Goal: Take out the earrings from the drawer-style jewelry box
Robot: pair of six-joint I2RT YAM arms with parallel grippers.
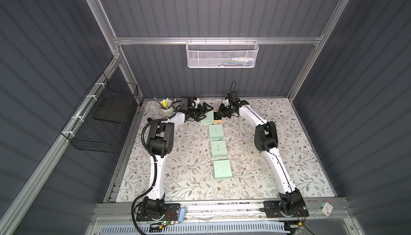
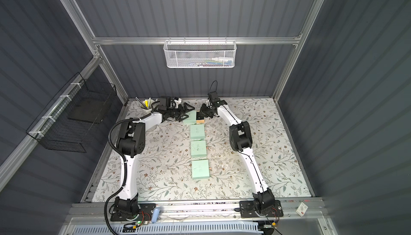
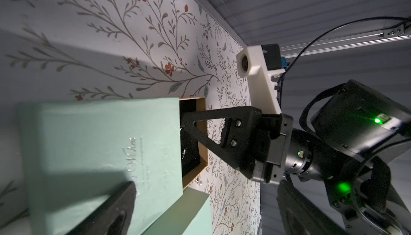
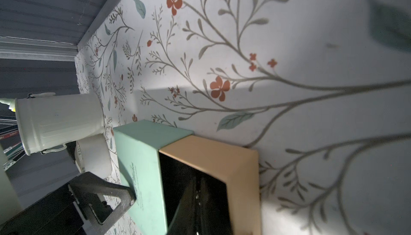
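Observation:
A mint drawer jewelry box (image 3: 98,149) lies at the back of the table, its tan drawer (image 4: 239,170) pulled out to the right, showing a black interior with small shiny bits that look like earrings. My left gripper (image 1: 206,111) stands open over the box's mint sleeve. My right gripper (image 2: 203,111) has its fingertips down inside the drawer; in the right wrist view its fingers are dark against the black lining, and whether they hold anything is unclear.
Three closed mint boxes (image 1: 215,131) run in a column toward the front. A white pot of pens (image 4: 57,121) stands at the back left. The table is clear right of the boxes.

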